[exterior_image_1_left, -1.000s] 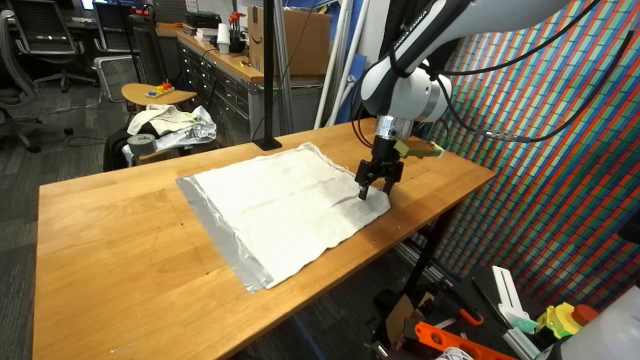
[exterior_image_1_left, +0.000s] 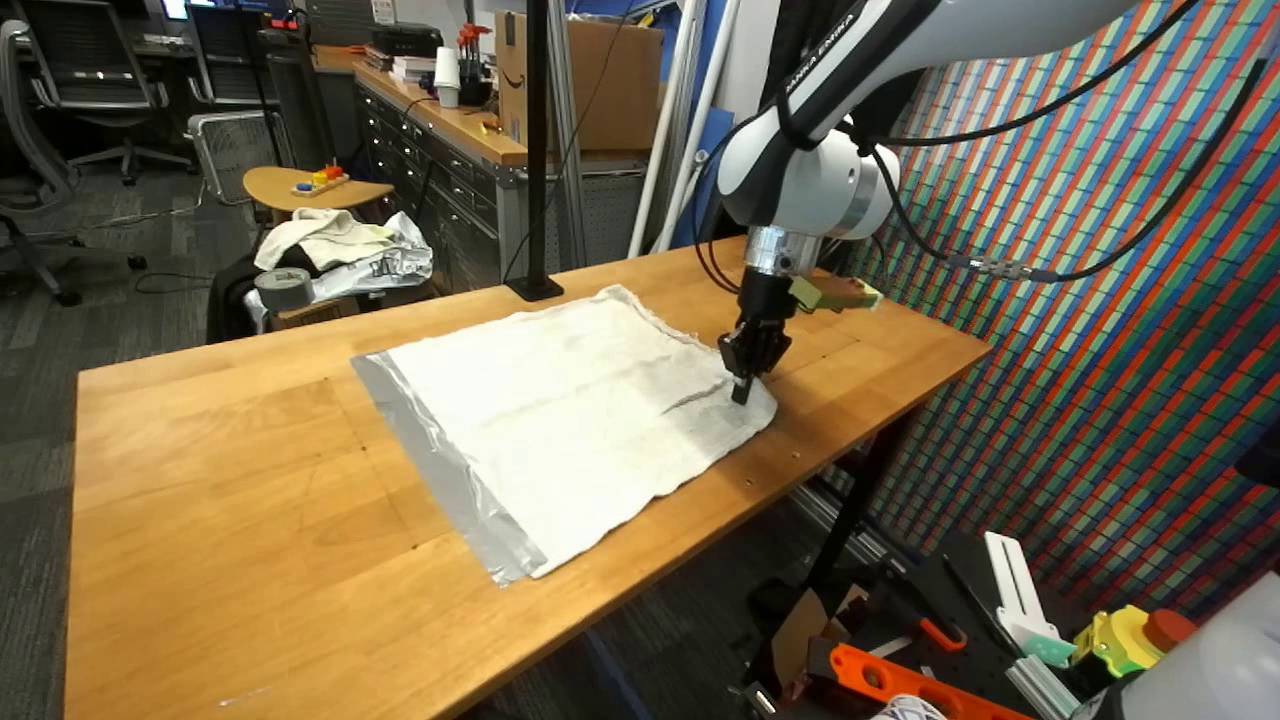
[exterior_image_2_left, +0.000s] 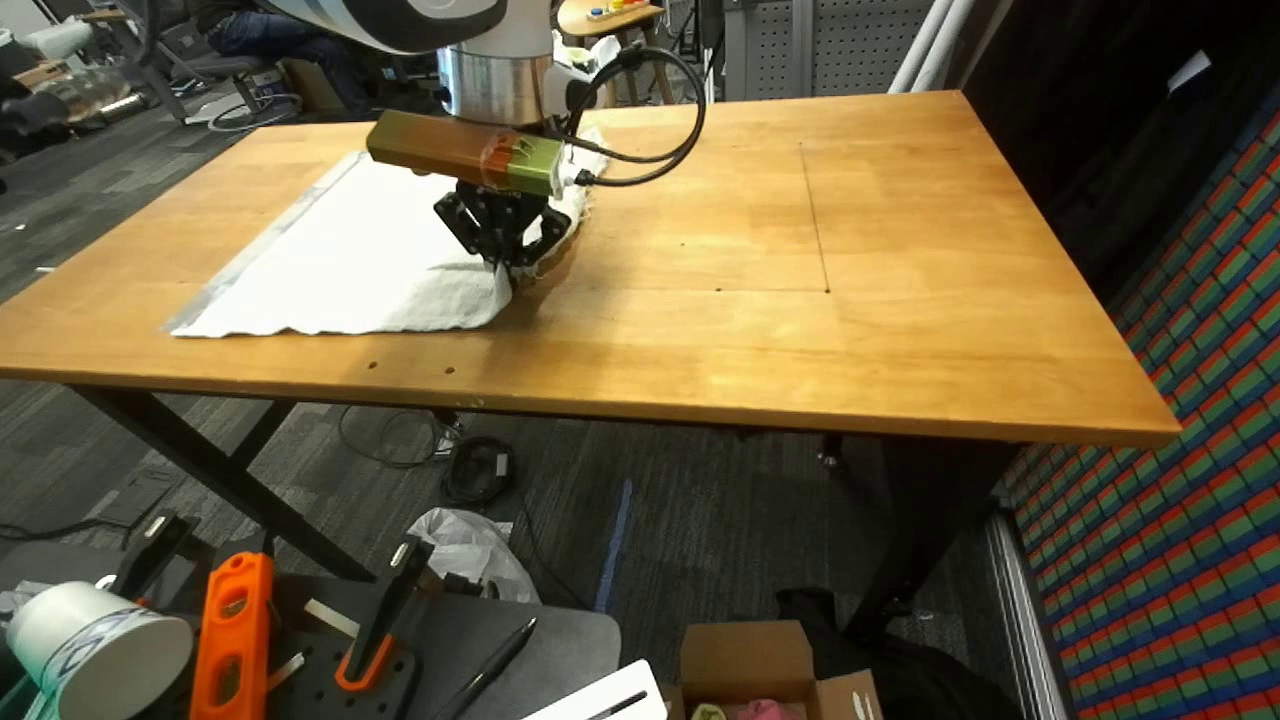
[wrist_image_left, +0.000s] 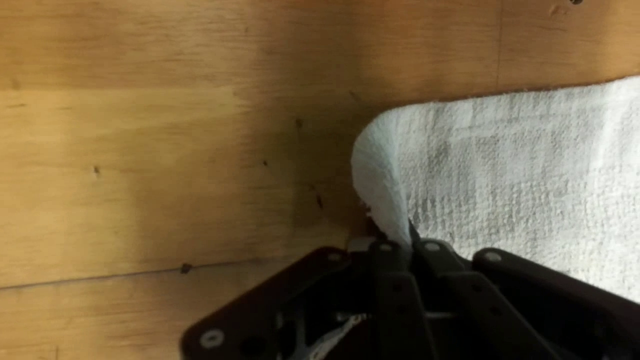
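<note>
A white cloth (exterior_image_1_left: 576, 408) lies spread over the wooden table (exterior_image_1_left: 228, 504), nearly flat with a few creases. A grey strip (exterior_image_1_left: 450, 474) shows along its left side in exterior view 1. At the cloth's right end, close to a corner, my gripper (exterior_image_1_left: 740, 398) is down at table height. In the wrist view the gripper is shut with a raised fold of the cloth (wrist_image_left: 384, 174) pinched between its fingers. The fingertips themselves are mostly exposed, with only a narrow bit of that fold between them. Exterior view 2 shows the gripper (exterior_image_2_left: 510, 270) at the same edge of the cloth (exterior_image_2_left: 360, 258).
Bare table (exterior_image_2_left: 744, 240) stretches beyond the gripped end of the cloth, and more lies free past the grey strip. A black post (exterior_image_1_left: 536, 156) stands at the table's back edge. Cables (exterior_image_2_left: 672, 156) loop beside the wrist.
One second ago the gripper was open, its fingers apart over the cloth's right end. Now they have closed together on the cloth, and its edge is drawn in slightly there.
</note>
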